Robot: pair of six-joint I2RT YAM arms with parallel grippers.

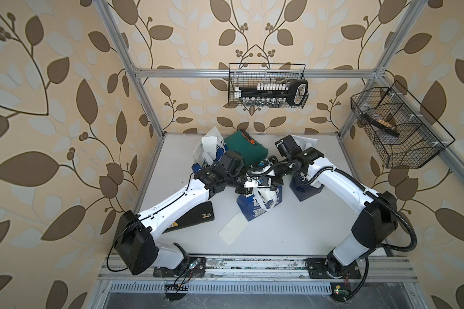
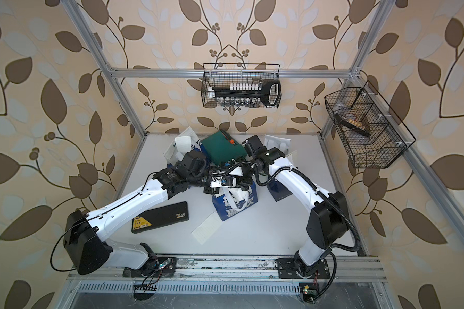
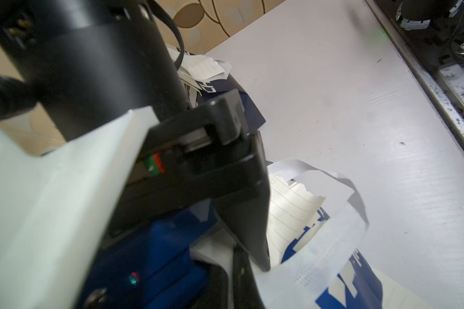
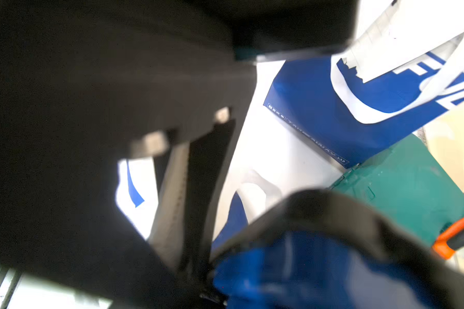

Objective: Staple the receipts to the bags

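Both grippers meet over the middle blue-and-white paper bag (image 1: 257, 206), which has a lined receipt (image 3: 293, 206) at its opening. My left gripper (image 1: 245, 185) and my right gripper (image 1: 270, 177) are crowded together there, largely hiding each other. A blue tool with black parts, possibly the stapler (image 4: 304, 267), fills the bottom of the right wrist view close to the fingers. What lies between either gripper's fingers is unclear. Another bag (image 4: 304, 87) with white handles and paper lies behind; a third bag (image 1: 304, 190) is at the right.
A green case (image 1: 245, 144) with an orange-handled tool lies at the back. A black box (image 2: 159, 216) is at the front left, a loose paper (image 1: 233, 227) at the front centre. Wire baskets (image 1: 265, 85) hang on the frame. The front right table is clear.
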